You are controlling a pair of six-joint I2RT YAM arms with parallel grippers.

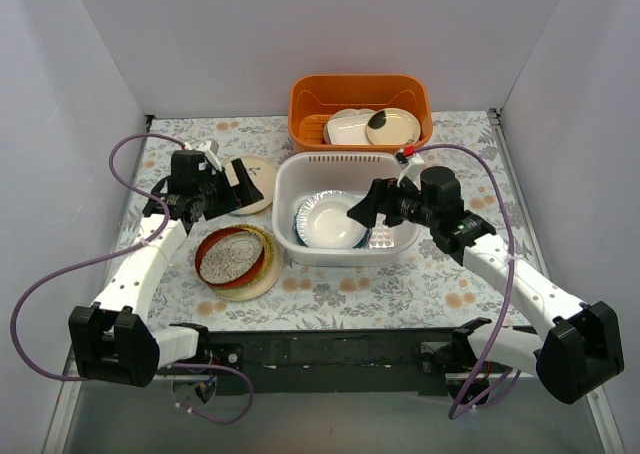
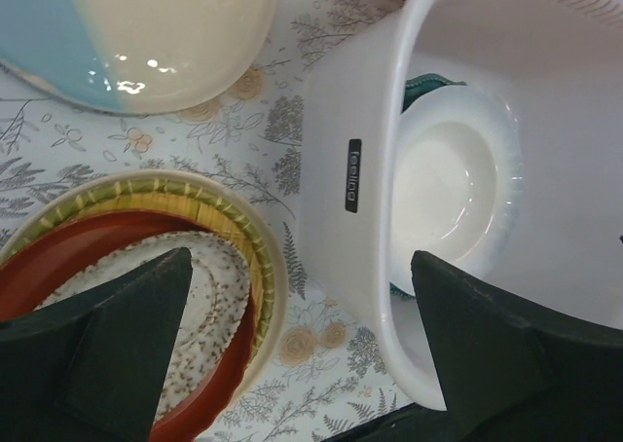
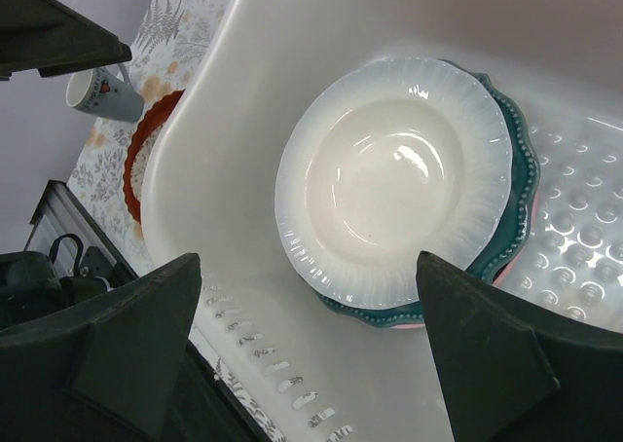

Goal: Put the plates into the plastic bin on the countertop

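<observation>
A white plastic bin [image 1: 345, 258] holds a white fluted plate [image 1: 330, 217] atop a teal one [image 3: 513, 199]. My left gripper [image 1: 236, 182] hangs open, empty, left of the bin. Below it lie a stack with a speckled plate [image 1: 230, 256], rust plate [image 2: 54, 252] and yellow-rimmed plate [image 2: 209, 206], and farther back a cream-and-blue plate [image 2: 165, 33]. My right gripper [image 1: 370, 202] stands open over the bin, empty; its fingers frame the white plate in the right wrist view.
An orange bin [image 1: 360, 84] with several pale dishes stands behind the white bin. A mug [image 3: 102, 94] shows in the right wrist view. The counter right of the bin is clear.
</observation>
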